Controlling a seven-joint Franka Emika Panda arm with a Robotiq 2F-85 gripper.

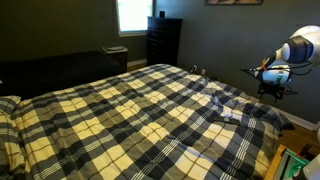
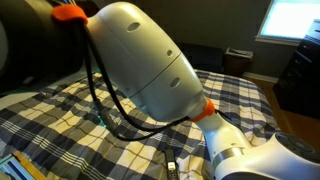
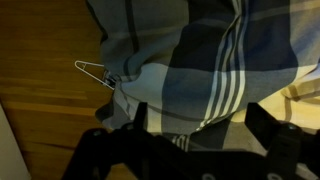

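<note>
A black, white and tan plaid blanket (image 1: 130,125) covers the bed, with folds and rumples at its near right part. My gripper is open with nothing between its fingers, and the blanket lies below it in the wrist view. In exterior view 1 the arm reaches in from the right edge, with the gripper (image 1: 272,91) above the floor side of the bed. A thin pale wire loop (image 3: 92,72) shows at the blanket's edge, over the wooden floor. In exterior view 2 the arm hides much of the bed, and the gripper cannot be made out.
A small dark flat object (image 1: 229,120) lies on the blanket; a black remote-like item (image 2: 172,162) shows on it in the other exterior view. Behind the bed stand a dark dresser (image 1: 164,40) and a window (image 1: 135,14). Wooden floor (image 3: 50,110) runs beside the bed.
</note>
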